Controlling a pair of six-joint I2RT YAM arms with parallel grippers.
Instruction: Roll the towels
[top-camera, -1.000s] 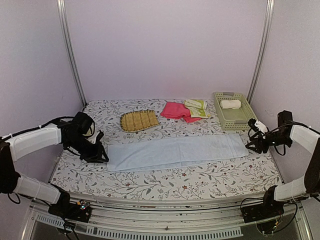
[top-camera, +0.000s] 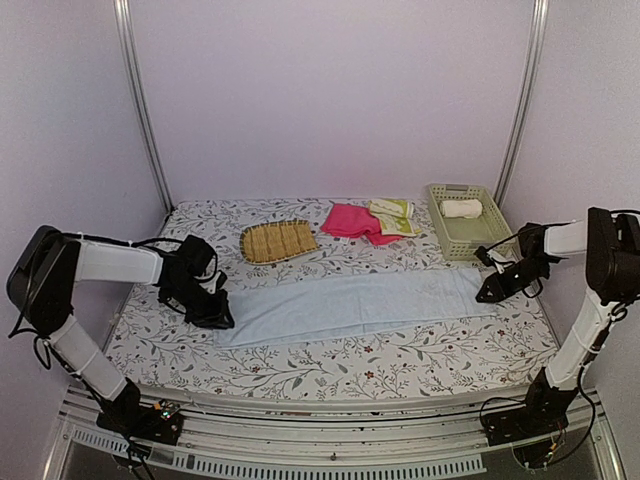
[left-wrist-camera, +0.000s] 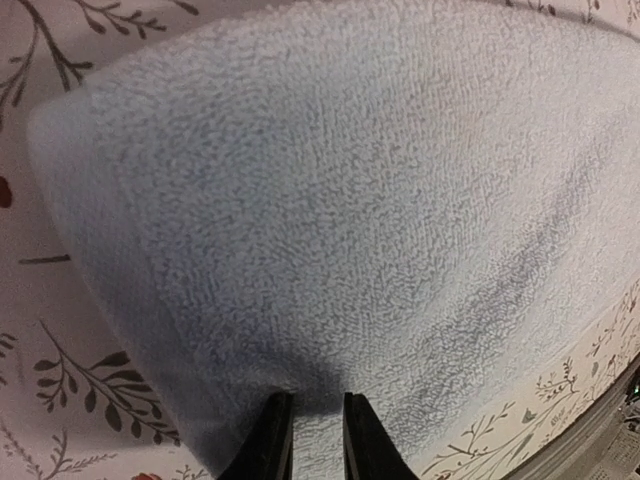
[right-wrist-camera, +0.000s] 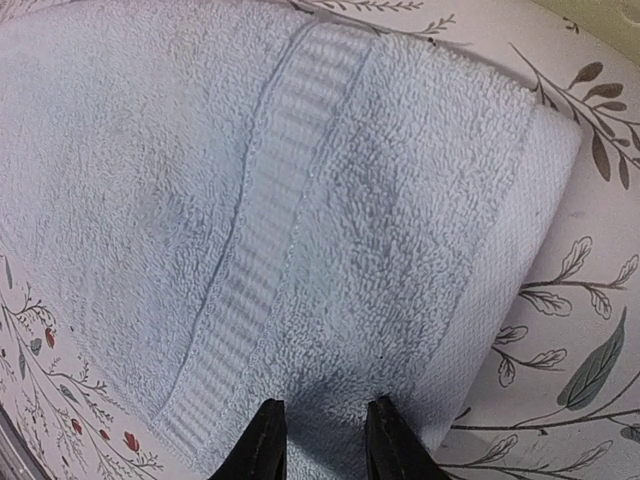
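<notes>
A pale light blue towel (top-camera: 350, 303) lies folded lengthwise in a long strip across the middle of the table. At its left end, my left gripper (top-camera: 226, 318) is low over the cloth; in the left wrist view its fingers (left-wrist-camera: 272, 440) stand apart above the towel (left-wrist-camera: 330, 200) near its end edge. My right gripper (top-camera: 488, 293) is over the towel's right end. The right wrist view shows its fingers (right-wrist-camera: 262, 440) parted, close to the end hem of the towel (right-wrist-camera: 400, 200). Whether cloth lies between either pair of fingertips is hard to tell.
A green basket (top-camera: 470, 245) with a rolled white towel (top-camera: 461, 208) stands at the back right. Behind the towel lie a pink cloth (top-camera: 350, 221), a green patterned cloth (top-camera: 393, 215) and a woven tray (top-camera: 278, 242). The table's front strip is clear.
Over the last second my left gripper has moved right and onto the towel's left end. My right gripper has shifted left and come lower over the right end. The towel looks unmoved.
</notes>
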